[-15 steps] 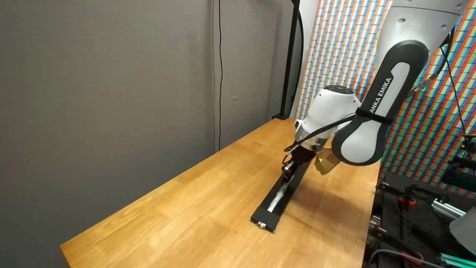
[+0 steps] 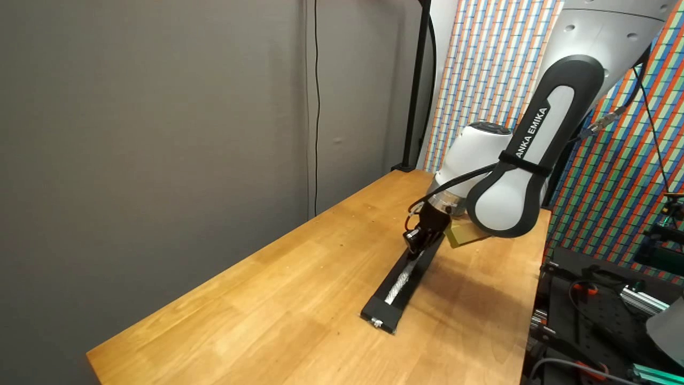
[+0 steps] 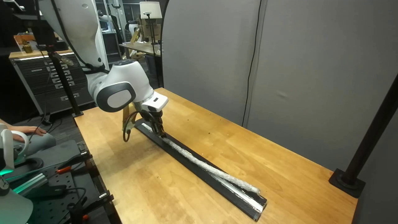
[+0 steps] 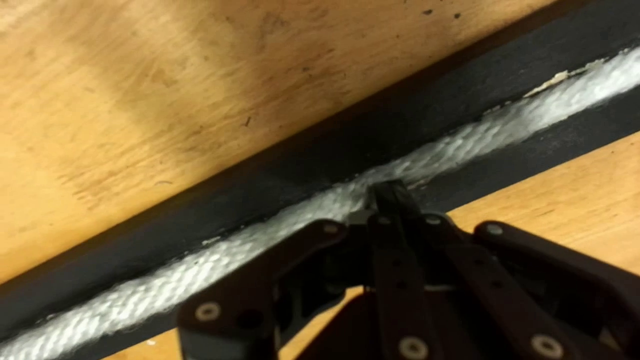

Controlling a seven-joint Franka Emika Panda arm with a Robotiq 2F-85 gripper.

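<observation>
A long black channel [image 3: 227, 189] lies on the wooden table, with a white braided rope [image 3: 197, 162] running along it. Toward the far right end in exterior view 2 the rope lies beside the bare pale groove [image 3: 238, 192], while in the wrist view the rope [image 4: 198, 270] sits between the black edges. My gripper is shut, its tips at the rope's near side, and no rope shows between them. In exterior view 1 the gripper [image 2: 413, 251] points down at the channel [image 2: 417, 282], hiding part of the rope.
A yellowish bracket [image 2: 463, 232] is beside the wrist. The wooden table [image 2: 256, 308] is clear around the channel. A black post [image 3: 347, 183] stands at a table corner, and a grey wall [image 2: 160, 128] borders one long edge.
My arm has tilted and its forearm has shifted a little to the left in exterior view 1. The bracket by the wrist has turned with it. The channel has stayed in place.
</observation>
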